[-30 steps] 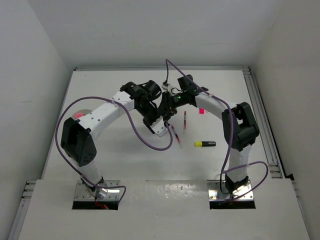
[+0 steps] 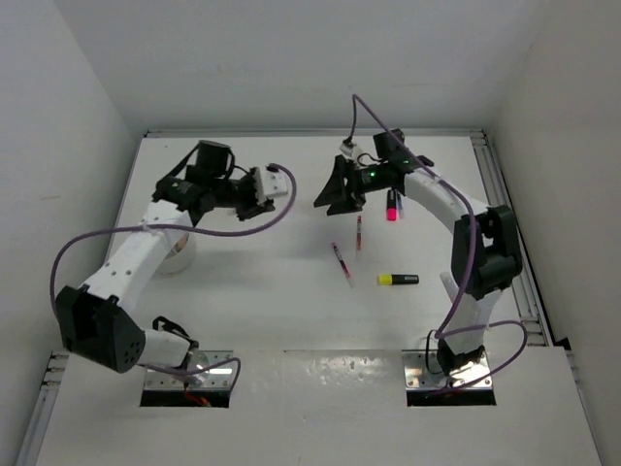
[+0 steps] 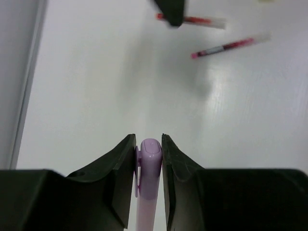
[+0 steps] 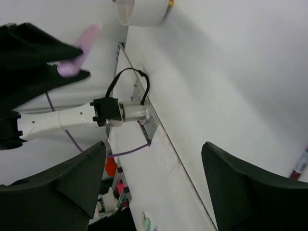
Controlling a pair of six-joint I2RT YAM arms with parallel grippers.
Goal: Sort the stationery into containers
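My left gripper is shut on an upright lilac marker (image 3: 150,163) in its wrist view; in the top view it is at upper left, near the white container (image 2: 177,256), which the arm partly hides. My right gripper (image 2: 340,194) is open and empty over the middle of the table. Two slim red pens (image 2: 342,261) (image 2: 359,233) lie below it, a yellow-and-black marker (image 2: 398,280) nearer the front, and a pink marker (image 2: 392,206) farther back.
Other dark and blue items (image 2: 401,204) lie at the back right, partly hidden by the right arm. The middle and front left of the tabletop (image 2: 262,291) are otherwise bare.
The two grippers, together at the centre earlier, are now apart. The left has moved left with the lilac marker; the right has moved slightly back and right.
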